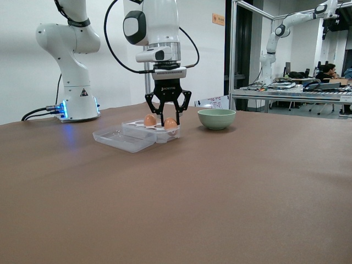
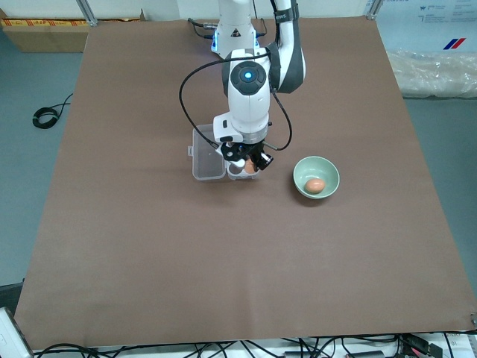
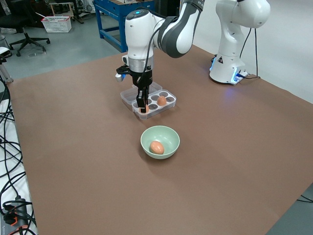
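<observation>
My gripper [image 1: 170, 115] is down over the clear plastic egg box [image 3: 164, 106], its fingertips at an egg [image 1: 170, 124] in the tray; whether it grips that egg is unclear. A second egg [image 3: 161, 101] sits in the same tray, and the box's lid [image 1: 118, 140] lies open beside it. A pale green bowl [image 2: 328, 187] stands apart from the box, holding one egg [image 3: 156, 147]. In the left camera view the arm hides much of the tray.
The brown table [image 2: 246, 261] is clear in front and around the bowl. The arm's white base [image 3: 225, 68] stands at the back, with cables beside it. Cables and equipment line the table's outer edge.
</observation>
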